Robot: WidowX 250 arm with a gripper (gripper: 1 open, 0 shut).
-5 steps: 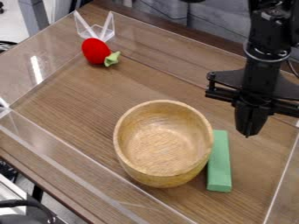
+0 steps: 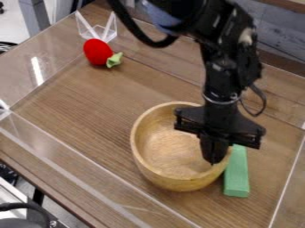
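Note:
My black gripper (image 2: 218, 134) reaches down over the right side of a round wooden bowl (image 2: 161, 151), its fingertips at or just inside the right rim; it looks shut, with nothing visible between the fingers. A green block (image 2: 236, 178) lies on the table just right of the bowl, partly beside its rim. At the upper left sits a red object with a green top (image 2: 99, 53), likely a toy vegetable.
The wooden table (image 2: 71, 116) is clear on the left and at the far right. A white wire-like object (image 2: 98, 25) stands behind the red toy. The table's left edge borders a dark area with cables.
My gripper has moved left and down from the table's right side onto the bowl's right part. The bowl and green block have shifted slightly to the right.

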